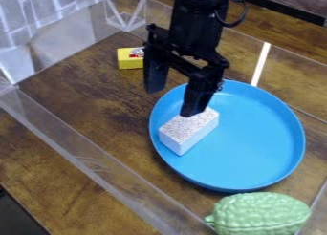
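Observation:
My black gripper [178,89] is open, its two fingers pointing down over the left half of a blue plate [250,153]. A white speckled block [188,135] lies on that plate, just below the fingertips. I cannot tell the exact gap between fingers and block.
A yellow box [129,57] sits at the back left, partly hidden by the arm. A green, bumpy, gourd-like object [255,214] lies at the front right. Clear walls or strips border the area. The wooden surface [83,96] on the left is bare.

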